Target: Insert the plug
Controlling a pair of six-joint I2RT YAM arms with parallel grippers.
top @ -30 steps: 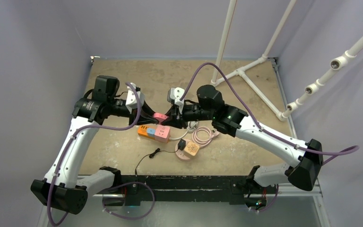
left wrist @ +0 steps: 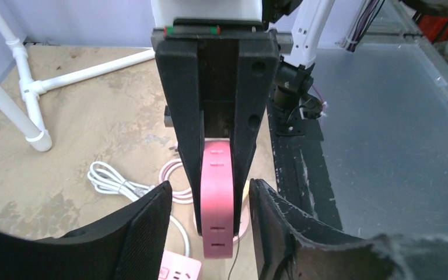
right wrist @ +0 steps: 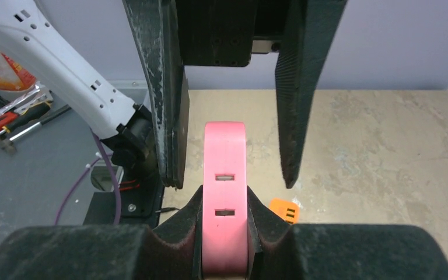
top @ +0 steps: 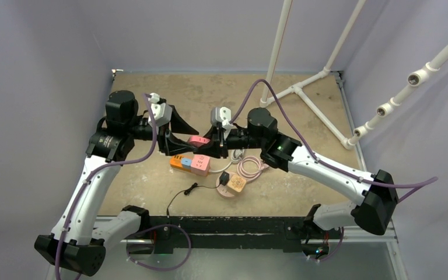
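A small pink plug block with slots on its edge is held in the air by my right gripper, which is shut on it. My left gripper faces it from the left, its fingers parted around the block's near end with gaps at both sides, as both wrist views show. Below, a power strip of orange, blue and pink sections lies on the board.
White and pink cable coils, a beige block on a pink round base and a thin black cable lie nearby. White pipes stand at the back right. The board's back left is clear.
My left gripper has drawn back slightly to the left and its fingers have spread away from the pink block. The right gripper still holds the block, shifted only slightly.
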